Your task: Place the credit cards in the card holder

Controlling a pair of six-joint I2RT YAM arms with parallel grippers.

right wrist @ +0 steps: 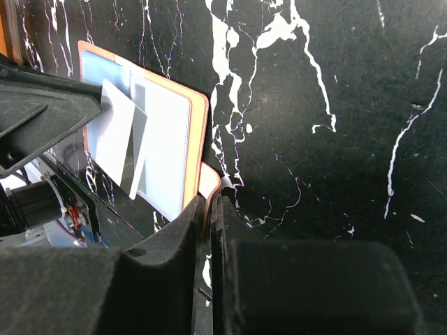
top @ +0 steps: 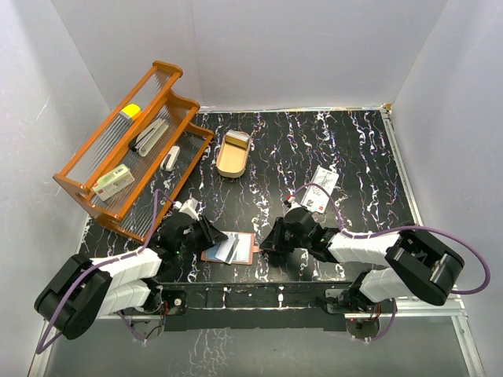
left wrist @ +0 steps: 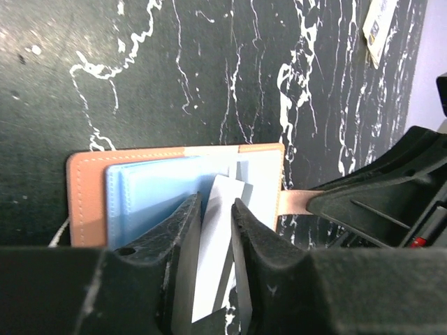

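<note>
The card holder, tan-edged with a blue and white inside, lies open on the table between the two arms. On it, tilted and partly sticking out past its near edge, rests the white credit card with a dark stripe. My left gripper has parted fingers on either side of the card; the card stands in the gap, not clamped. My right gripper is shut on the holder's tan tab at its right side. The card's far end is partly hidden by the left fingers in the right wrist view.
A wooden rack with a stapler and small boxes stands at the left. Behind the holder is a tan tray. A white printed packet lies beyond the right arm. Dark marbled table between them is otherwise clear.
</note>
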